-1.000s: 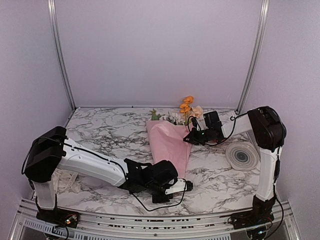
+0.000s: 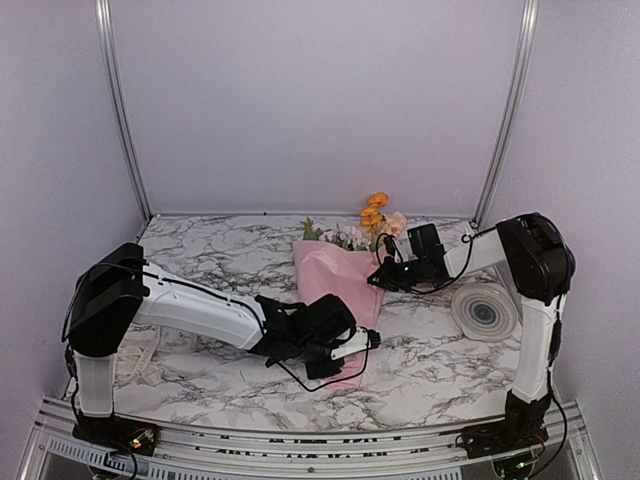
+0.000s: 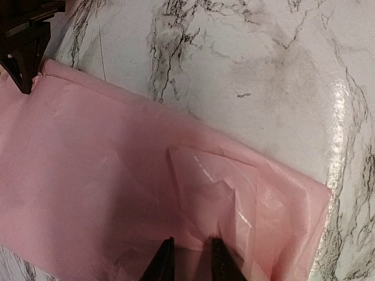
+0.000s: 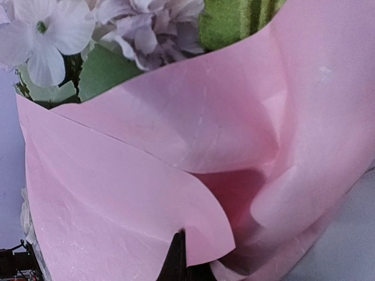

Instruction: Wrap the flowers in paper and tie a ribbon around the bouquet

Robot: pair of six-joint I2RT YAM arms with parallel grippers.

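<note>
Pink wrapping paper (image 2: pixel 325 270) lies across the table with a bouquet (image 2: pixel 372 212) of orange, white and green flowers at its back end. My left gripper hangs over the paper's front end, fingertips apart, beside a folded flap (image 3: pixel 214 184). My right gripper is shut at the edge of the paper's upper flap below the flowers; whether paper is pinched between its fingers is hard to tell.
A round translucent roll (image 2: pixel 484 311) lies on the right of the table. Pale ribbon (image 2: pixel 135 360) lies at the left, partly behind the left arm. The back left is clear marble (image 2: pixel 200 240).
My left gripper has moved toward the back over the paper in the last second. The right arm stays still.
</note>
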